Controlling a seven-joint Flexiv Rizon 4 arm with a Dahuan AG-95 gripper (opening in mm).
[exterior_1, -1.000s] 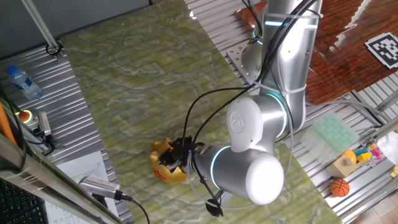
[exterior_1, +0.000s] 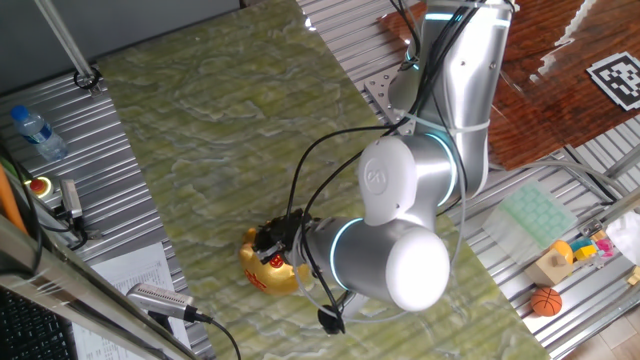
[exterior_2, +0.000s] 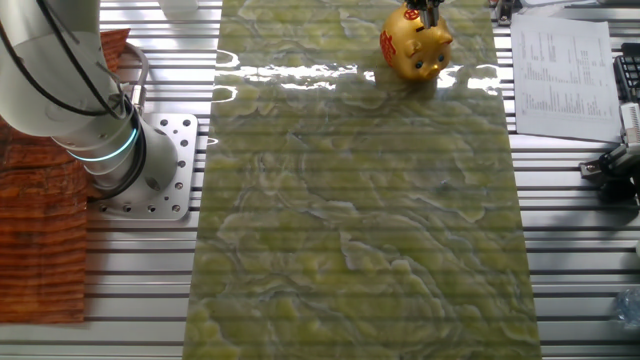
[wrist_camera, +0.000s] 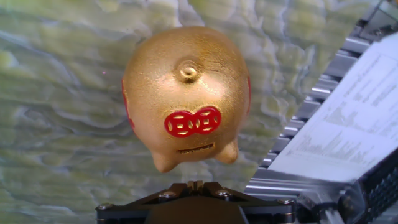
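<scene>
A golden piggy bank with red markings stands on the green marbled mat. In exterior view 2 it is at the top, its face toward the camera. The wrist view shows its rounded body from above, with a red double-coin emblem and a dark slot near the ears. My gripper appears shut at the bottom of that view, its fingertips together and nothing visible between them. From exterior view 2, the gripper is over the piggy bank's top; whether they touch is hard to tell.
Printed paper lies beyond the mat's edge, near the piggy bank. A pale green box, an orange ball and small toys sit off the mat near the arm's side. Most of the mat is bare.
In exterior view 1 the arm's wrist and forearm have shifted slightly up and left, with the gripper moving a little left over the piggy bank. The piggy bank looks unmoved.
</scene>
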